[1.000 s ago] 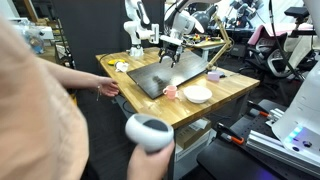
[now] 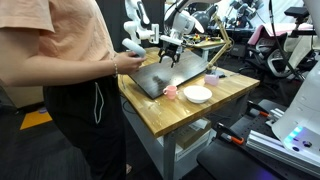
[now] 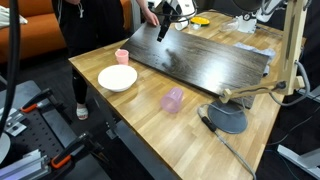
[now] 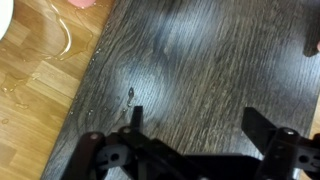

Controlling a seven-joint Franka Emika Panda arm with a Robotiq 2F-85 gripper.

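Note:
Above the dark board (image 3: 215, 60), my gripper stands open, its two fingers wide apart and only bare board showing between them. A pink cup (image 3: 122, 57) stands on the wooden table beside the board's edge. Close to it lies a white bowl (image 3: 117, 77). Nearer the front is a translucent pinkish-purple cup (image 3: 172, 101). The wrist view catches only a bit of the pink cup (image 4: 80, 3) and the rim of the white bowl. Exterior view 1 shows the same pink cup (image 2: 171, 92) and bowl (image 2: 198, 95).
A person (image 2: 65, 75) stands at the table's left end holding a white handheld device (image 2: 133, 47). A lamp base (image 3: 229, 119) and a black cabled tool (image 3: 208, 118) occupy the right side. Shiny wet-looking streaks mark the wood (image 4: 40, 60). Much of the board is clear.
The person has moved back from the camera to the table's left end, with the white device raised. My arm, the cups and the bowl look unmoved.

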